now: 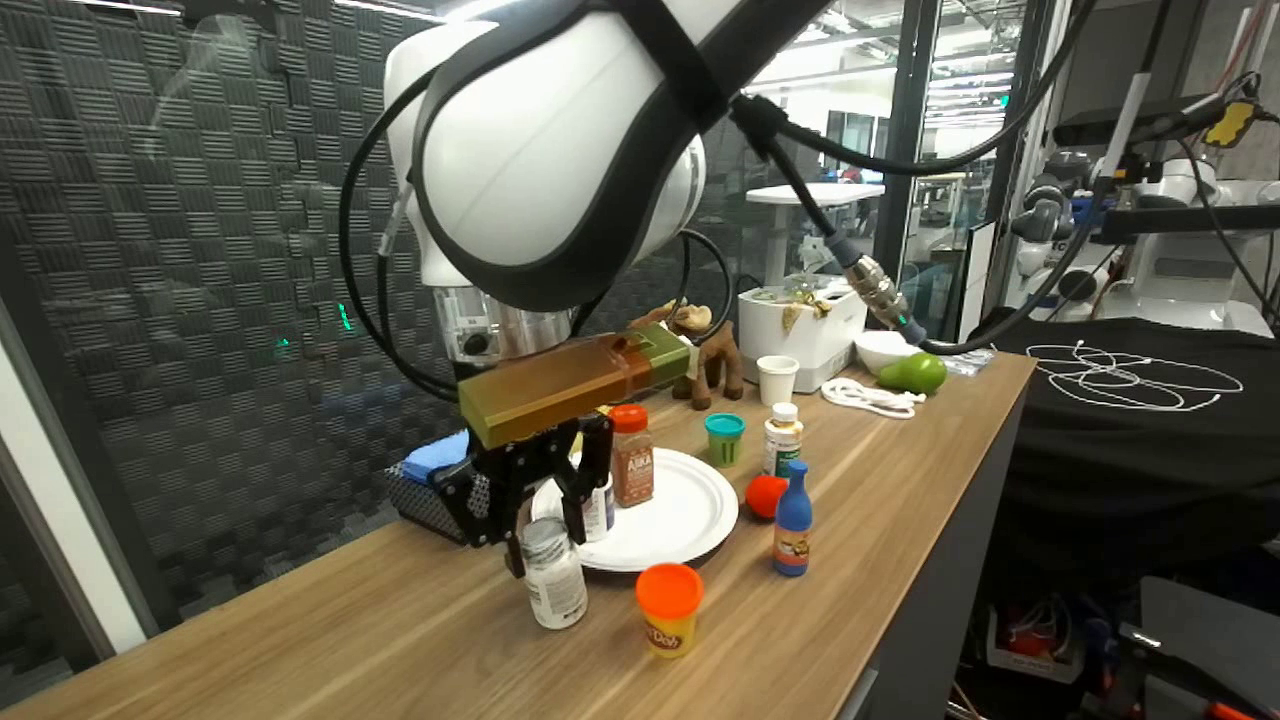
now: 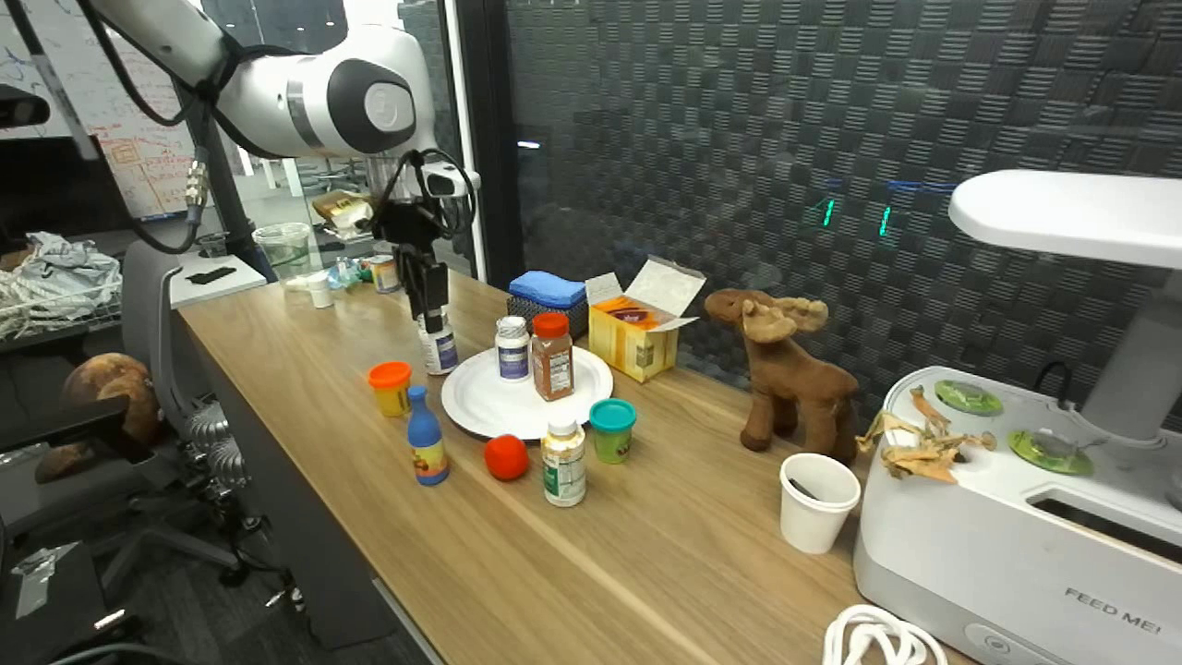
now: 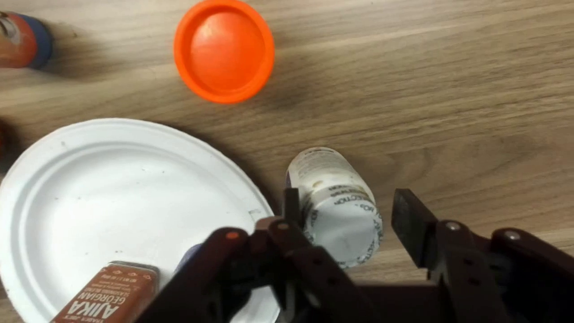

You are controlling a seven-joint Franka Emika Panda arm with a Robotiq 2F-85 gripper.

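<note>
A white pill bottle (image 3: 344, 220) stands on the table beside the plate, leaning slightly in exterior view 1. My gripper is over it, part open, with the bottle's top between its fingers. In the wrist view the left finger is against or very near the bottle, while a gap separates the right finger (image 3: 411, 226) from it. The white plate (image 1: 702, 510) carries a second white bottle (image 2: 512, 349) and a red-capped spice jar (image 2: 553, 360).
An orange-lidded tub (image 1: 668, 606) is close to the bottle. Further along are a blue bottle (image 1: 793, 522), a red ball (image 2: 506, 456), a white-capped bottle (image 2: 564, 465) and a teal-lidded tub (image 2: 611, 430). Bare table lies right of the bottle in the wrist view.
</note>
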